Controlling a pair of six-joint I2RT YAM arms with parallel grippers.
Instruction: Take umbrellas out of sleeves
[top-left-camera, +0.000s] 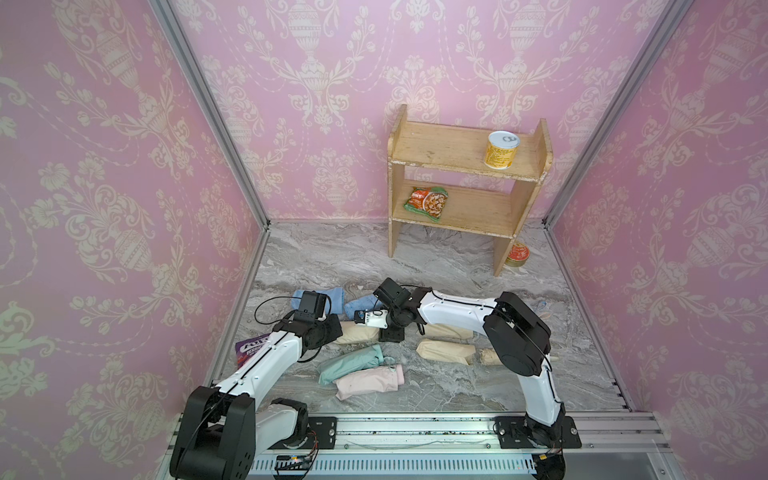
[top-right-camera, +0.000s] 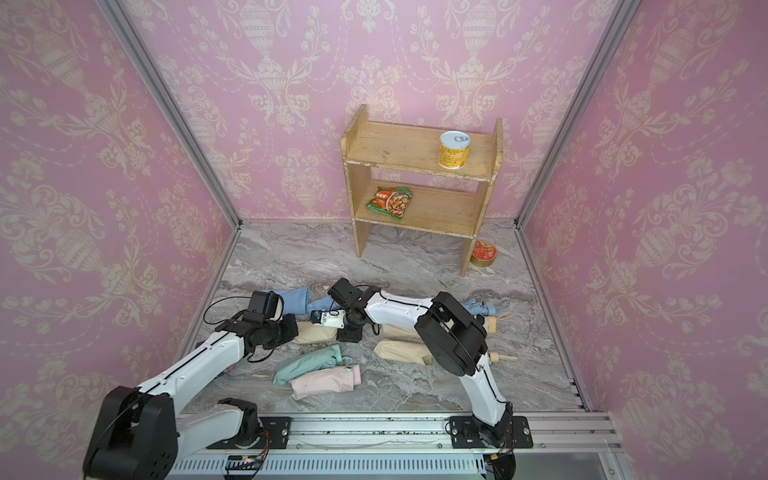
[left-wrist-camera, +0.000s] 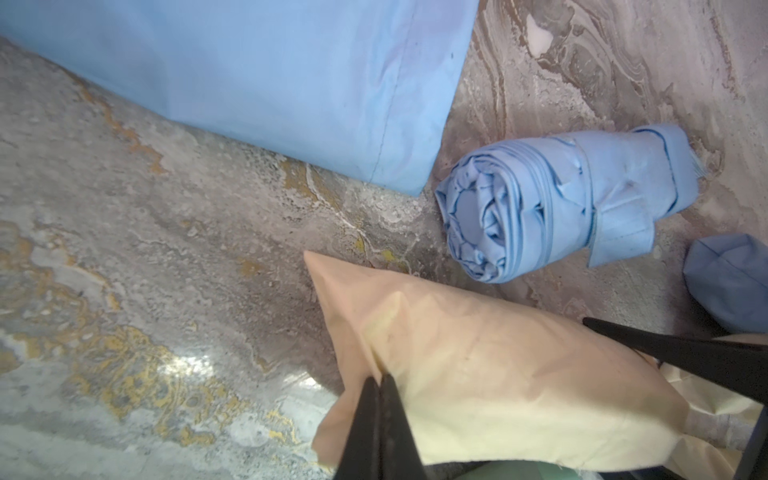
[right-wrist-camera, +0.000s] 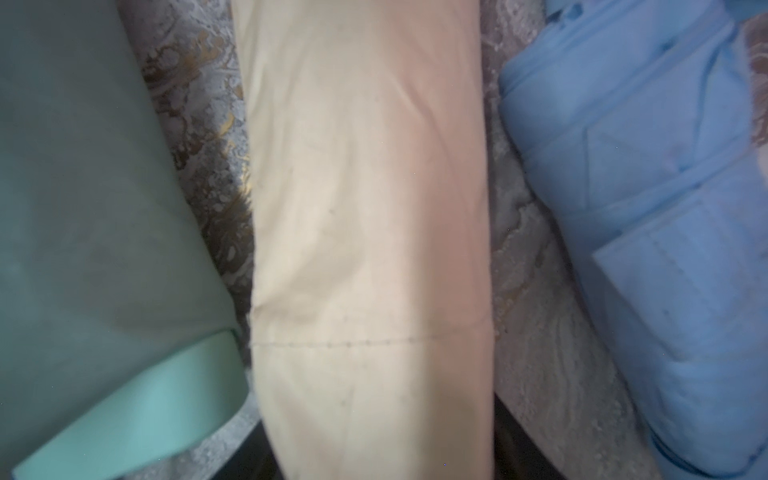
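A cream sleeved umbrella (left-wrist-camera: 504, 376) lies between my grippers. My left gripper is shut at its near end; whether it pinches a thin fold of fabric is unclear. My right gripper (top-left-camera: 392, 334) is shut on the cream bundle's other end, filling the bottom of the right wrist view. A rolled blue umbrella (left-wrist-camera: 552, 200) lies behind, beside a flat blue sleeve (left-wrist-camera: 304, 72). A green sleeved umbrella (top-left-camera: 348, 366) and a pink one (top-left-camera: 368, 382) lie in front; more cream bundles (top-left-camera: 444, 351) lie to the right.
A wooden shelf (top-left-camera: 452, 144) with a yellow can (top-left-camera: 501, 150) and a snack bag (top-left-camera: 425, 202) stands at the back. A red tin (top-left-camera: 518, 254) sits by its right leg. The table (top-left-camera: 320, 252) is clear at back left. A purple pack (top-left-camera: 248, 348) lies far left.
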